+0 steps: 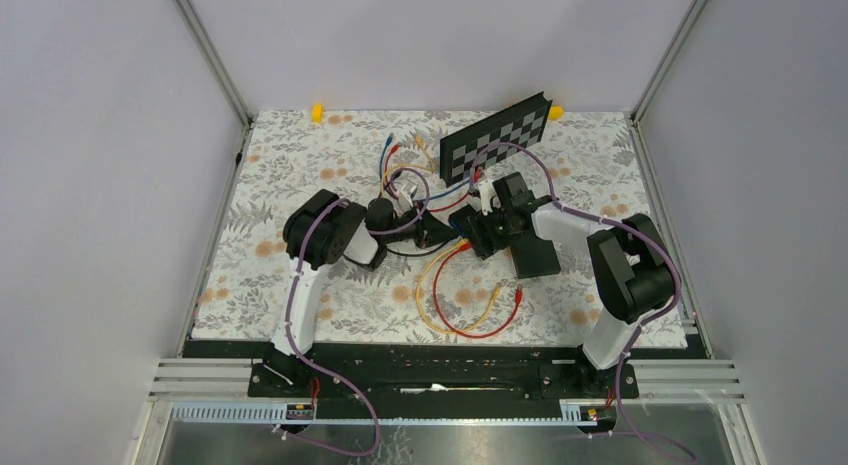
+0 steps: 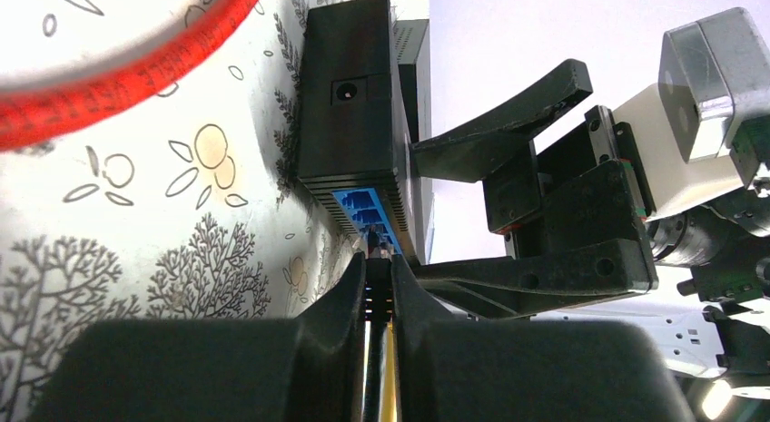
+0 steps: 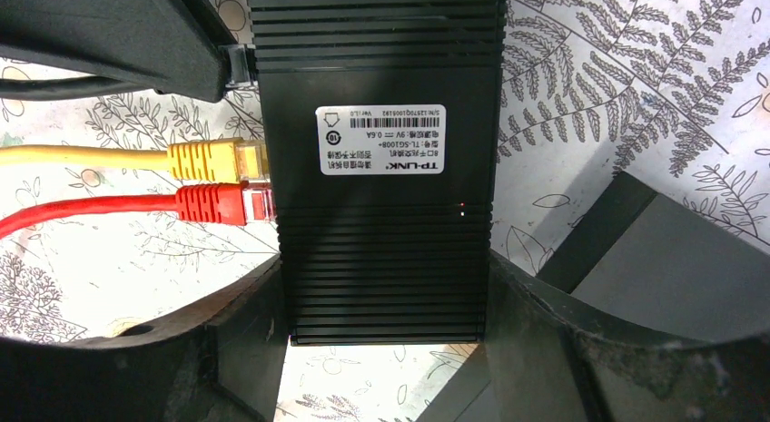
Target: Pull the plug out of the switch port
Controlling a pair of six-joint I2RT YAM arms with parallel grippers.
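The black TP-LINK switch [image 3: 381, 240] is clamped in my right gripper, label side visible in the right wrist view. Its blue port row [image 2: 359, 209] faces my left gripper, which is shut on a black cable plug at those ports. In the right wrist view that black plug [image 3: 238, 66] has its clear tip against the switch's side, partly under the left finger [image 3: 163, 41]. A yellow plug [image 3: 204, 161] and a red plug [image 3: 213, 204] also sit at that side.
A checkered board [image 1: 494, 137] stands behind the switch. A dark flat slab [image 1: 535, 255] lies under the right arm. Loose red and yellow cables loop over the front middle; more cable ends lie at the back middle. The table's left side is mostly clear.
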